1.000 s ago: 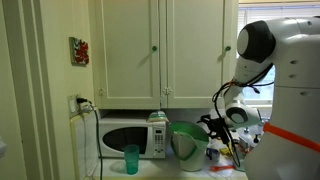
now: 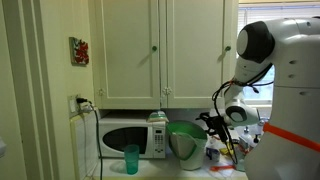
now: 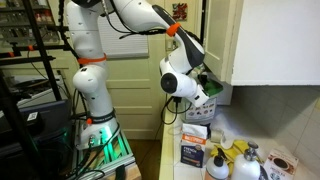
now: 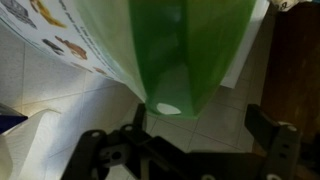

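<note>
A whitish bin (image 2: 187,158) with a green upper part (image 2: 185,128) stands on the counter beside the microwave. My gripper (image 2: 211,126) is at its right side in exterior view 1. In the wrist view, the green part (image 4: 170,60) fills the upper middle, and printed pictures show on the pale surface (image 4: 85,40) to its left. The dark fingers of my gripper stand wide apart at the lower left and right, open. The green part's lower end shows toward the gap, and no grip on it is visible. In exterior view 2 the arm partly hides the green part (image 3: 211,88).
A white microwave (image 2: 130,138) and a teal cup (image 2: 132,158) stand left of the bin. A bag (image 3: 192,145), a black-topped bottle (image 3: 219,163) and a white container (image 3: 248,164) crowd the counter near the arm. Cabinets (image 2: 195,50) hang above.
</note>
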